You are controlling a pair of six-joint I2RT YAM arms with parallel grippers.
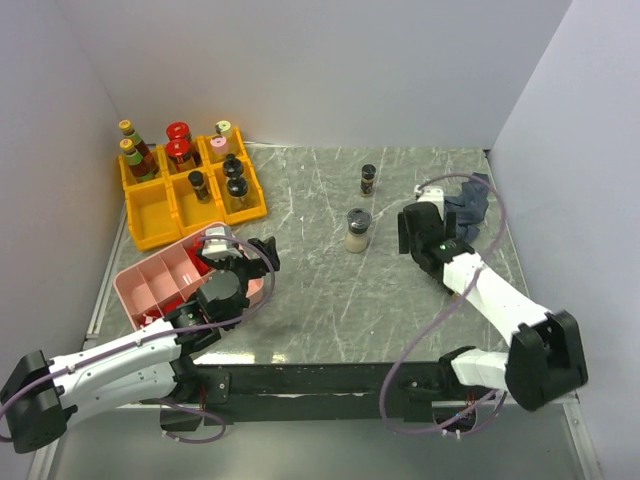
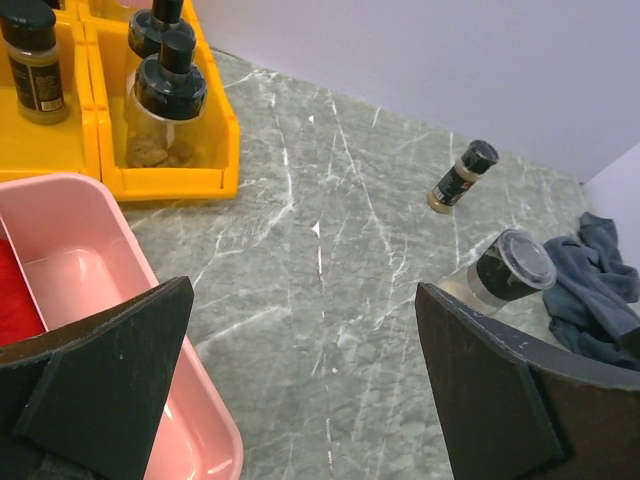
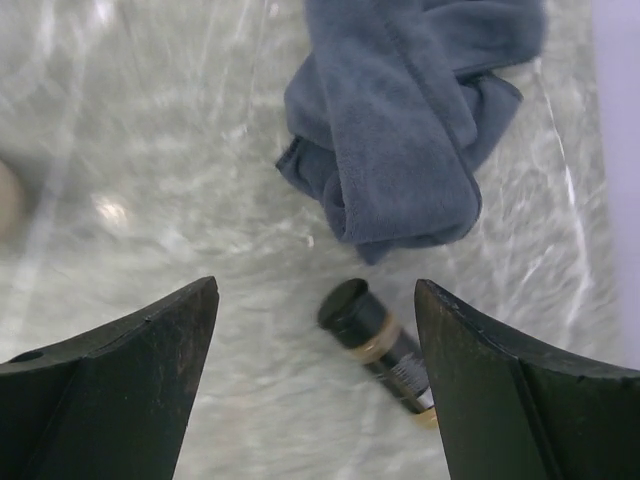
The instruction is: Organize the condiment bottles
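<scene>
A small dark-capped bottle [image 3: 384,345] lies on its side in the right wrist view, its cap toward the gap of my right gripper. That gripper stands wide open, its right finger [image 3: 480,370] overlapping the bottle's lower end. From the top view, the right arm hides this bottle. A large black-capped shaker [image 1: 357,230] and a small spice bottle [image 1: 368,180] stand upright mid-table. My left gripper is open and empty, over the edge of the pink bin. The yellow organizer [image 1: 152,218] holds sauce bottles [image 1: 138,158], red-capped jars [image 1: 180,150] and several black-capped bottles.
The pink divided bin [image 1: 150,285], with red items inside, sits in front of the organizer. A crumpled dark blue cloth [image 1: 468,205] lies at the right, near the lying bottle. Bare marble table [image 1: 310,300] stretches between the arms.
</scene>
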